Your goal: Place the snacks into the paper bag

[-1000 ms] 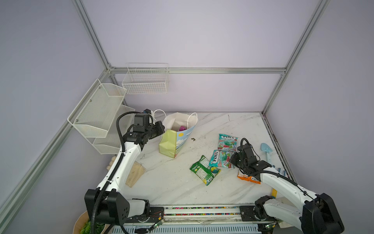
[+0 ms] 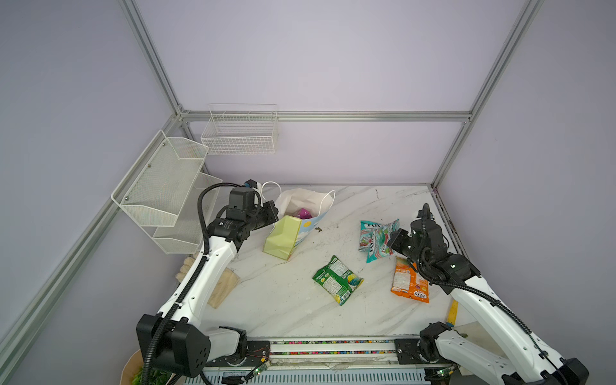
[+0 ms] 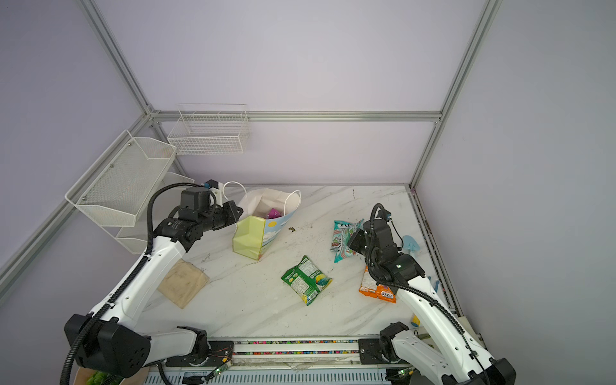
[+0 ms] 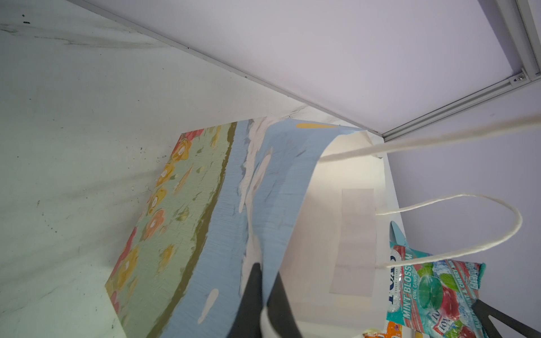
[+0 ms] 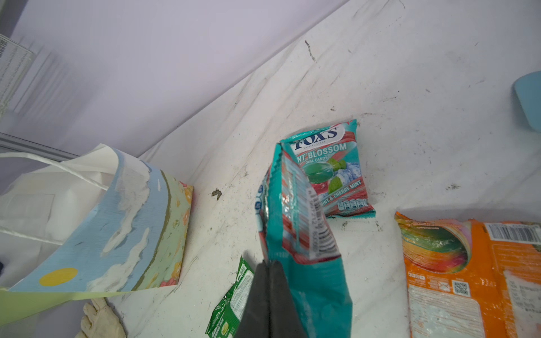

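The paper bag stands open at back left, a purple pack inside. My left gripper is shut on its rim near a handle. My right gripper is shut on a teal Fox's candy bag, which hangs upright from it above the table. A second Fox's bag lies on the table behind. A green snack pack lies front centre and an orange pack at the right.
White wire baskets hang on the left and back walls. Beige gloves lie at the left. A light blue utensil lies at the right.
My right gripper has risen, lifting the teal bag off the table. My left gripper has moved slightly right, with the paper bag shifting along.
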